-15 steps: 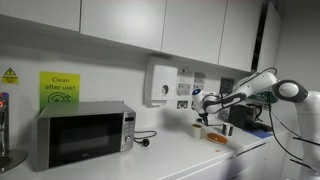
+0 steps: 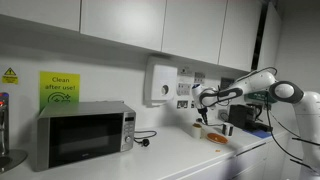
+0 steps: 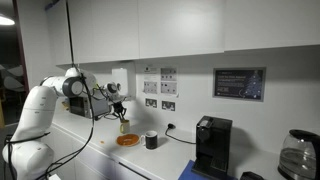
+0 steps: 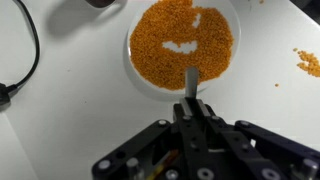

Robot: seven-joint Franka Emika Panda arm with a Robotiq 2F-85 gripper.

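Note:
Low in the wrist view, my gripper is shut on a slim grey handle-like piece (image 4: 191,82); its other end cannot be made out. Beyond the fingers lies a round white-rimmed dish (image 4: 168,57) with orange grains, pale patches showing through them. In exterior view 2, the gripper (image 3: 118,108) hangs above or close to a beige container (image 3: 125,127), without visible detail of what it holds. The orange-looking dish (image 3: 128,140) lies beside that container on the counter.
Some orange grains (image 4: 308,63) lie loose beside the dish. A dark mug (image 3: 150,140) stands close by, and a coffee machine (image 3: 212,147) farther right. In exterior view 1, a microwave (image 2: 85,134) occupies the left, with a black cable and plug and the beige container on the counter (image 2: 165,153) between it and the dish.
The arm's wrist has tilted slightly in exterior view 1. The container, dish and mug show no visible movement.

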